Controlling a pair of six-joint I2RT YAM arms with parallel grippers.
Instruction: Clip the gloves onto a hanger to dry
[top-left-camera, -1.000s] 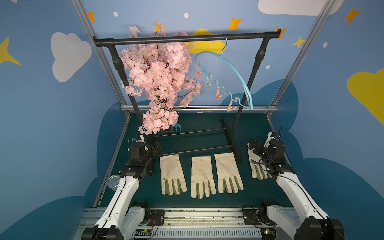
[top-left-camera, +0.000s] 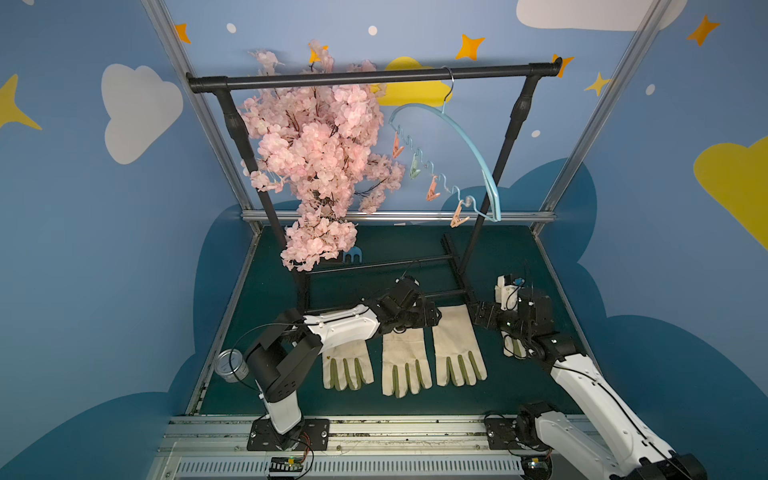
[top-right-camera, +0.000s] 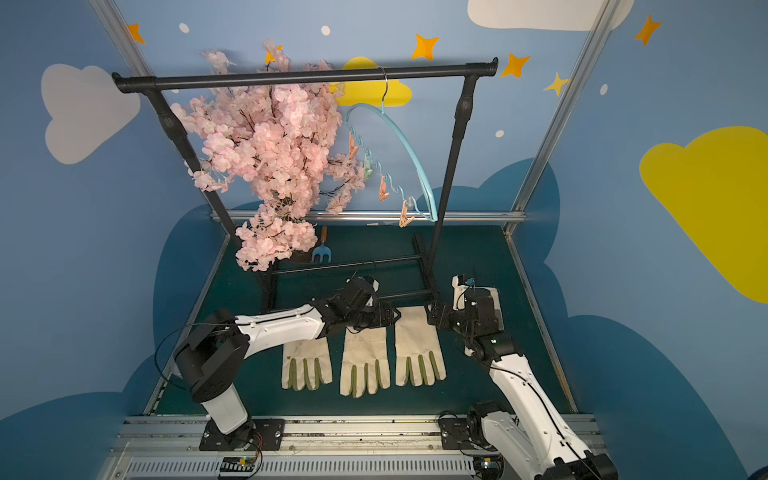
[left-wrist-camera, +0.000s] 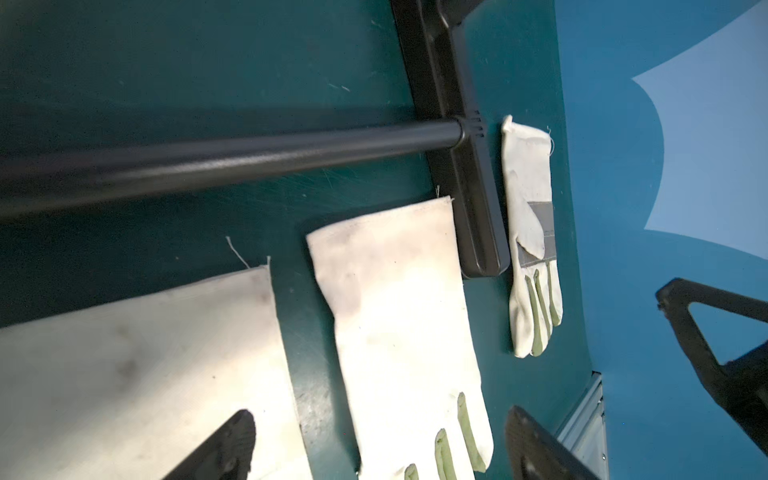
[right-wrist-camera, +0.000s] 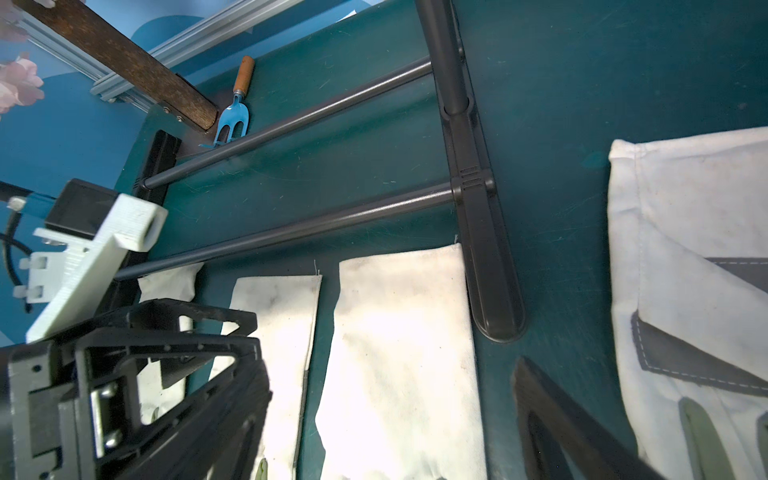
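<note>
Several cream gloves with green fingers lie in a row on the dark green table, among them a left glove (top-left-camera: 347, 368), a middle glove (top-left-camera: 406, 360), a third glove (top-left-camera: 458, 344) and a far-right glove (right-wrist-camera: 704, 240). My left gripper (top-left-camera: 434, 315) stands open at the cuff of the third glove; in its wrist view the third glove (left-wrist-camera: 396, 320) lies between and beyond the spread fingers. To the right, my right gripper (top-left-camera: 480, 313) is open too, empty, above the table beside that glove. A light-blue hanger (top-left-camera: 472, 148) with pink and green clips (top-left-camera: 433, 189) hangs from the rack.
The black rack's foot (right-wrist-camera: 484, 264) reaches down beside the third glove's cuff, and its lower bar (left-wrist-camera: 240, 160) runs behind the gloves. Pink blossoms (top-left-camera: 320, 152) fill the rack's left side. A small blue fork (right-wrist-camera: 233, 120) lies at the back; a round tin (top-left-camera: 231, 365) stands at left.
My left arm has swung a long way right, from the rack's left foot to the third glove. My right gripper has moved left and slightly down. The third glove's cuff has stayed in place.
</note>
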